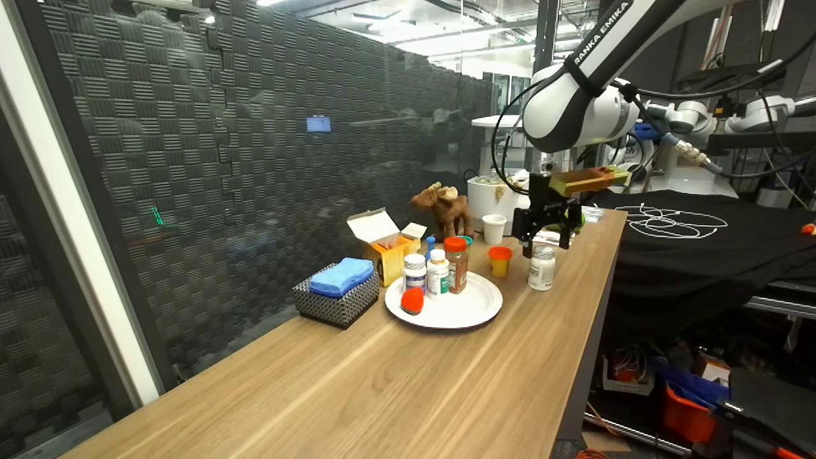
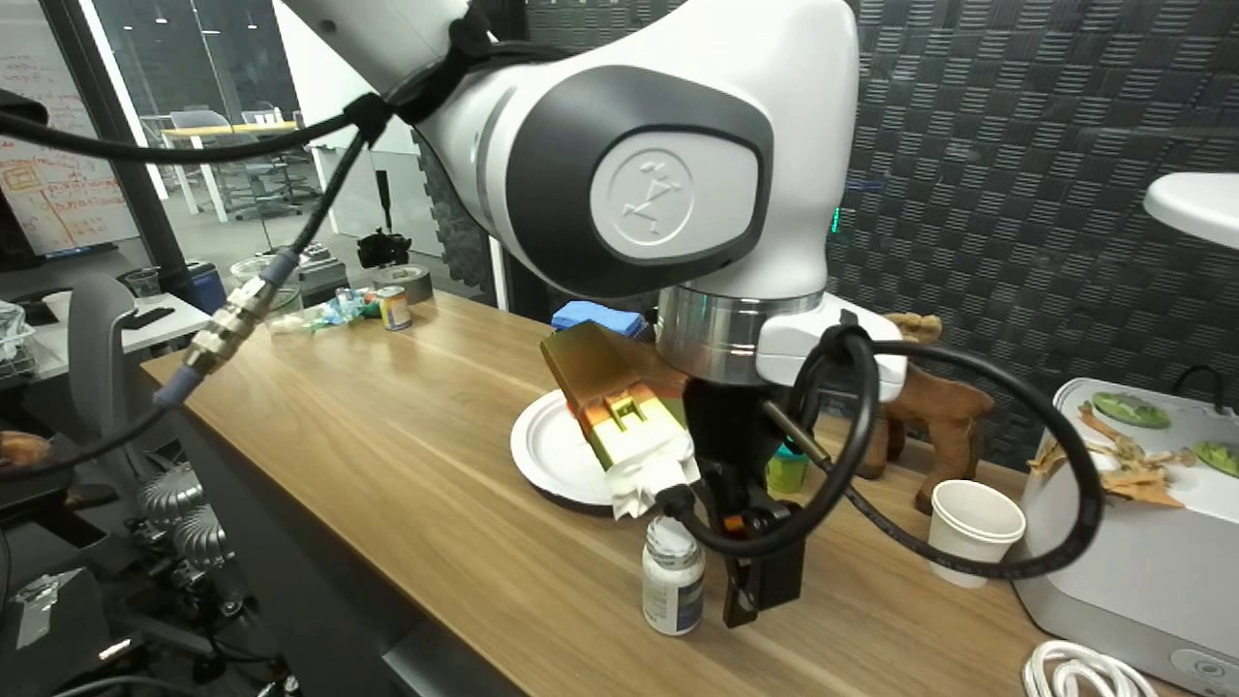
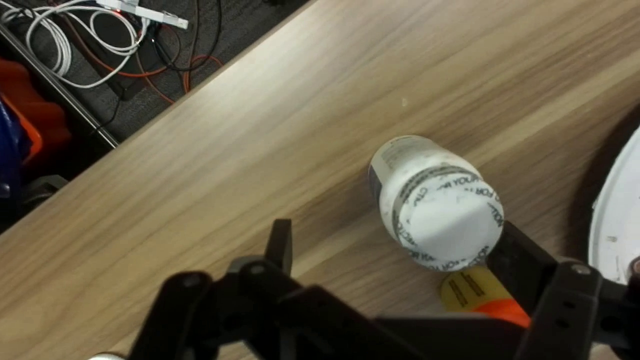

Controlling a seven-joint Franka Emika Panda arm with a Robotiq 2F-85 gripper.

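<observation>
A white pill bottle with a white cap [image 1: 541,269] stands upright on the wooden table. My gripper [image 1: 545,249] is open just above and behind it in exterior view 1. From the wrist, the bottle's cap [image 3: 451,223] shows between the spread fingers, nearer the right one, whose fingertip [image 3: 520,264] overlaps its edge in view; whether they touch I cannot tell. The left fingertip [image 3: 279,243] stands well clear. In exterior view 2 the bottle [image 2: 674,587] is left of the dark fingers [image 2: 767,575]. Nothing is held.
A white plate [image 1: 482,306] carries several bottles and a red-topped item. Close by the pill bottle is a yellow tub with an orange lid [image 1: 500,261]. Paper cups [image 2: 973,529] and a plush moose [image 2: 941,407] stand behind. The table's front is bare.
</observation>
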